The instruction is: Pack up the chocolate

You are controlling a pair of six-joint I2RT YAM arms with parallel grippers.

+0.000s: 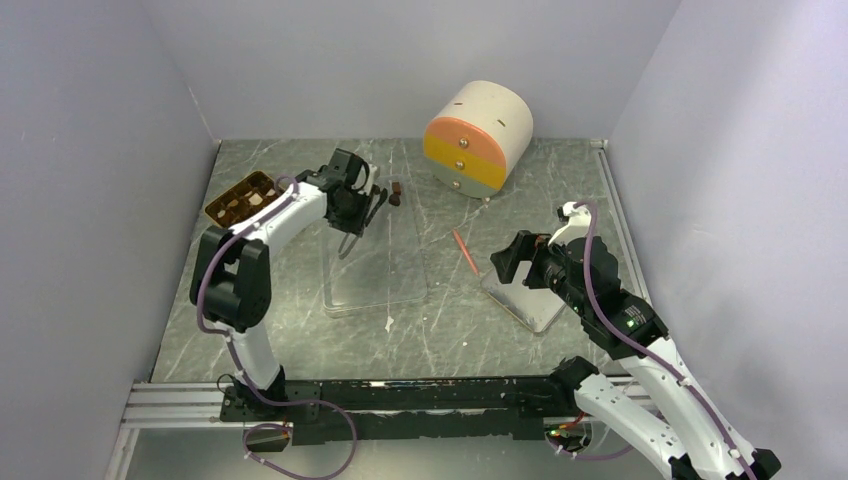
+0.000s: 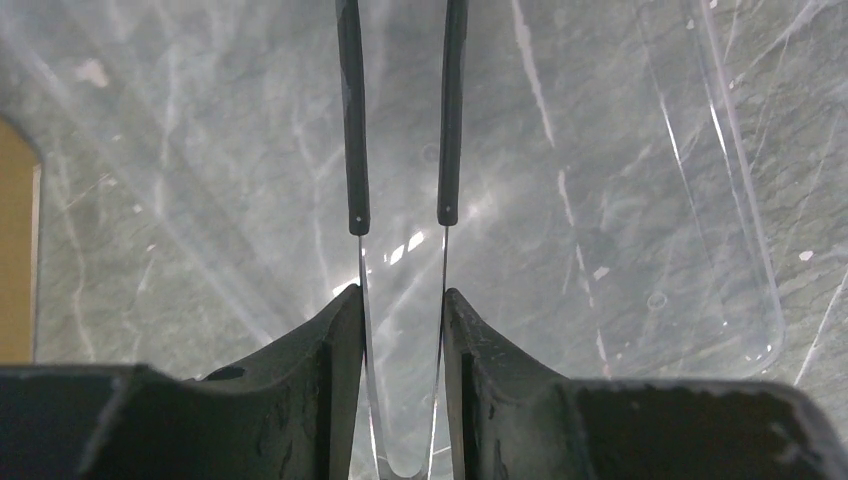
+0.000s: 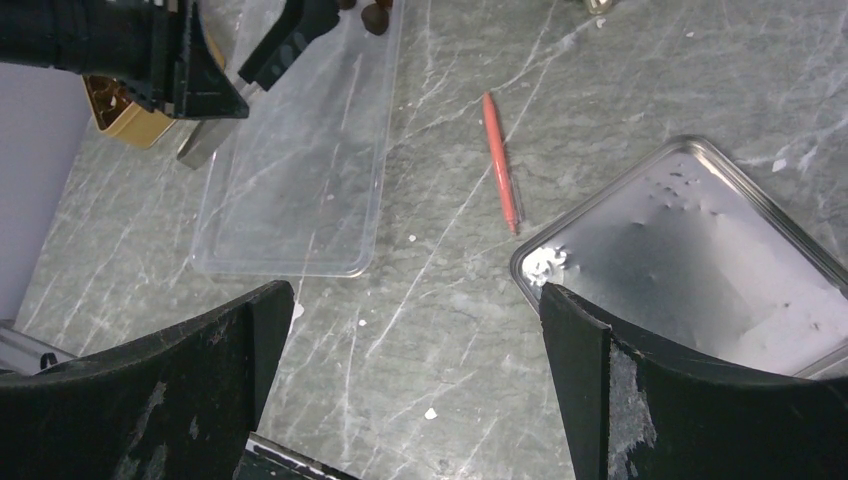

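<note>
My left gripper is shut on metal tongs (image 2: 450, 120) with dark tips, which hang over the clear tray (image 2: 650, 260). Small chocolates (image 1: 395, 199) lie at the tray's back, also in the right wrist view (image 3: 375, 18). A gold box (image 1: 227, 212) with brown pieces inside sits left of the tray. My right gripper (image 1: 512, 262) stands open over the right side, nothing between its fingers.
A red pen (image 1: 464, 250) lies between the clear tray and a metal tray (image 3: 680, 270). A striped drawer cabinet (image 1: 480, 140) stands at the back. The front middle is mostly clear.
</note>
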